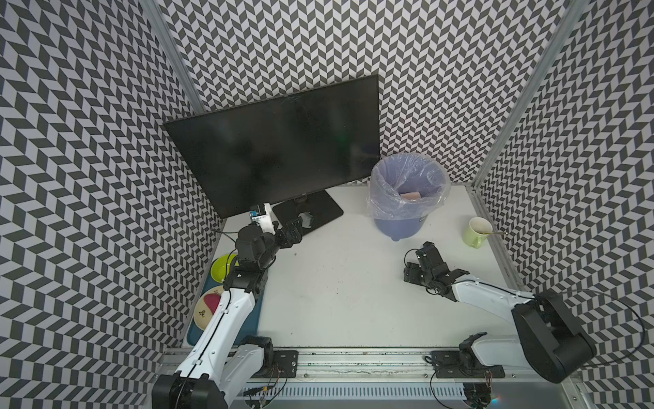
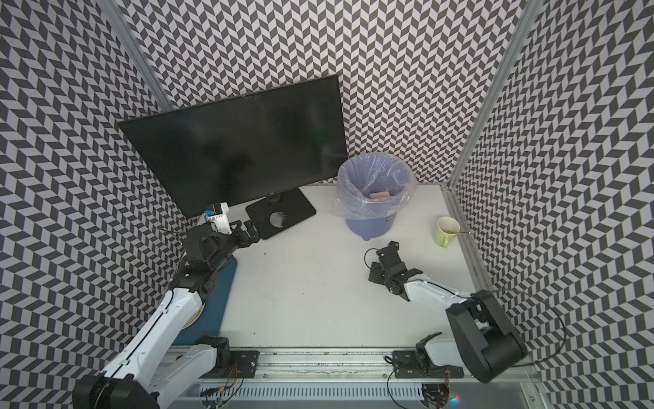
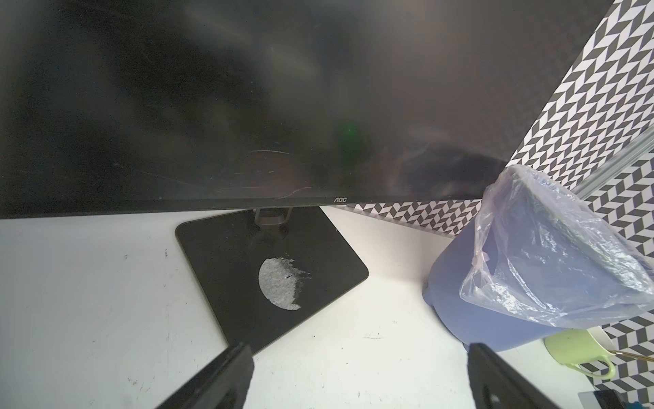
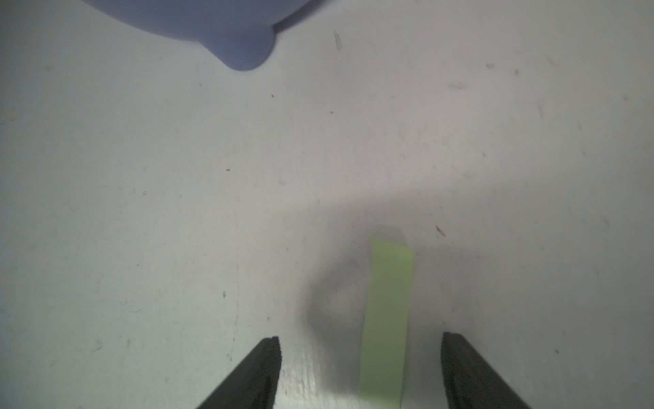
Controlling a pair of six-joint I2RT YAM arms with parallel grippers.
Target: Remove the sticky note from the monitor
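The black monitor (image 1: 272,143) leans at the back left; no note shows on its screen. A pale green sticky strip (image 4: 386,320) lies on the white table in the right wrist view, between the parted fingertips of my right gripper, which is low over the table and part open, holding nothing. In the top views this gripper hides the strip. My left gripper stands open in front of the monitor's lower left, above the table, with nothing between its fingers.
A blue lined bin (image 1: 398,225) stands right of the monitor stand (image 3: 231,259), with a green mug (image 1: 473,235) at the right edge. A blue tray (image 1: 248,320) with dishes lies at the left, under my left arm. The middle of the table is clear.
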